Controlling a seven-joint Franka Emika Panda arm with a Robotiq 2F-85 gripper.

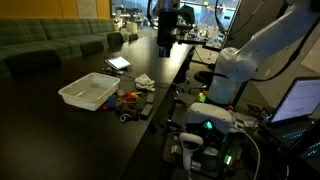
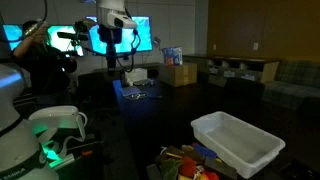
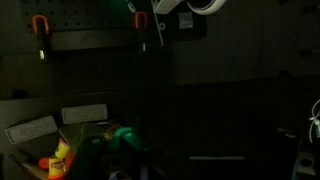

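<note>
High over the table's edge, my gripper point(image 1: 165, 46) hangs from the arm, well above everything on the table. It is open and nothing shows between its fingers. A white rectangular bin point(image 1: 88, 91) stands on the dark table, seemingly empty in exterior view 2. Beside it is a pile of small coloured items point(image 2: 190, 166), red, yellow and green among them. In the wrist view a yellow-and-red item point(image 3: 59, 160), a green item point(image 3: 126, 135) and a grey bar point(image 3: 84, 113) lie towards the lower left; dark gripper parts cover some of that area.
A crumpled white item point(image 1: 144, 82) lies near the table's edge, and a tablet-like object point(image 1: 118, 63) is farther back. An open laptop point(image 1: 296, 105) stands at the right, off the table. The left part of the table point(image 1: 40, 130) is bare.
</note>
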